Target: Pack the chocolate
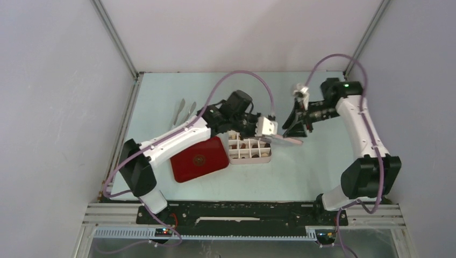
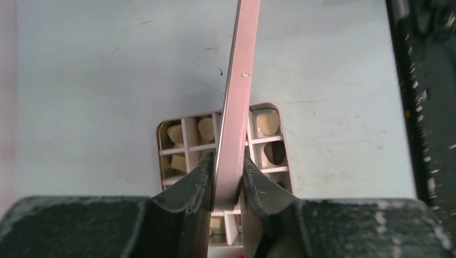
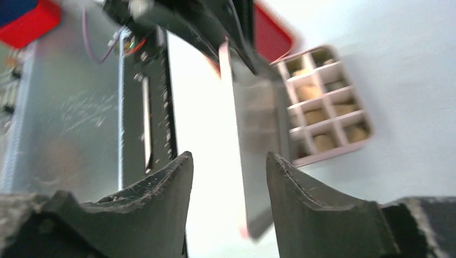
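A divided pink-rimmed box [image 1: 250, 159] holds several chocolates in its compartments, seen also in both wrist views. My left gripper is shut on a flat lid, seen edge-on as a long pink strip above the box and as a blurred grey panel [image 3: 258, 134] in the right wrist view. My right gripper is part open at the lid's far end, its fingertips apart with nothing visibly gripped; in the top view it is blurred, just right of the lid.
A red tray [image 1: 199, 172] lies left of the box, with two light utensils [image 1: 180, 110] behind it. The table right of the box and in front of it is clear.
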